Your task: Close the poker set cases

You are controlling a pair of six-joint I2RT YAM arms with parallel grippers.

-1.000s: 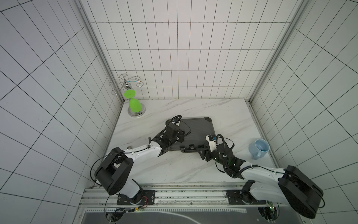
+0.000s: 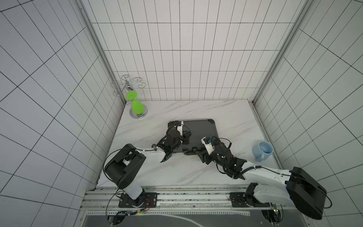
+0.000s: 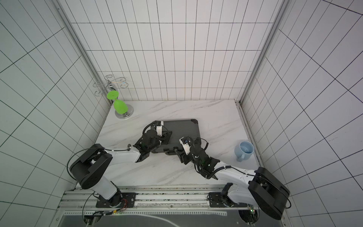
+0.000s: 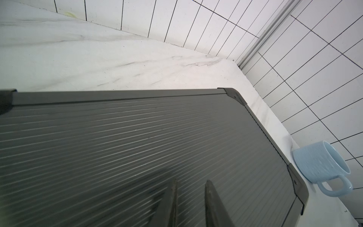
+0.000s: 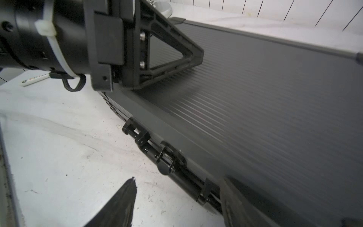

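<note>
The dark grey ribbed poker set case (image 2: 200, 128) lies flat on the marble table with its lid down. Its black handle (image 5: 189, 184) lies along the front side. My left gripper is over the lid's left part, its tip at or just above the ribbed surface; its fingers stand close together and nothing shows between them. In front of the case my right gripper is open near the handle, the right finger (image 5: 234, 200) close to the case's front side and the left finger over the table. Whether latches are fastened cannot be told.
A blue mug (image 2: 262, 150) stands at the far right of the table. A metal stand (image 2: 138, 113) with a green goblet (image 2: 136, 106) is at the back left. Bare table surrounds the case. Both arms are close together over its front.
My right gripper has shifted left along the case's front edge. The left arm has edged right, while its gripper stays over the lid's left part. The case has not visibly moved.
</note>
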